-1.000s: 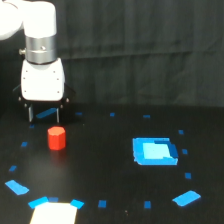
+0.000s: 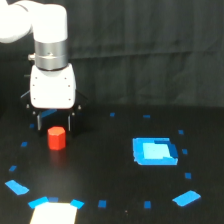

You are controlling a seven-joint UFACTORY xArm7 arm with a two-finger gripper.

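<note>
A red block with a polygonal outline rests on the black table at the left. My white gripper points down just above and behind it in the camera view. Its dark fingers are spread to either side, with nothing seen held between them. Whether the fingertips come down level with the block's top is hard to tell against the dark background.
At the right lies a blue-edged square with a pale centre. Small blue tape marks dot the table, and a pale object is cut off by the bottom edge. The middle of the table is clear.
My gripper has moved to the right and a little lower in the view, closer to the red block. The block and the blue square have stayed in place.
</note>
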